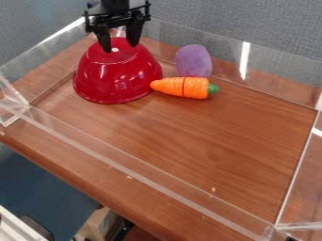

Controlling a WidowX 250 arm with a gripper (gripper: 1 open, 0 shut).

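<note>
An upside-down red bowl (pixel 116 77) rests on the wooden surface at the back left. My black gripper (pixel 119 40) is over its top, fingers pointing down and apart; whether they touch the bowl is unclear. An orange toy carrot (pixel 179 87) with a green end lies just right of the bowl. A purple oval object (pixel 194 61), like an eggplant, sits behind the carrot.
Clear plastic walls (pixel 251 56) surround the wooden surface (pixel 201 160). The front and right of the enclosed area are empty. A grey-blue wall stands behind.
</note>
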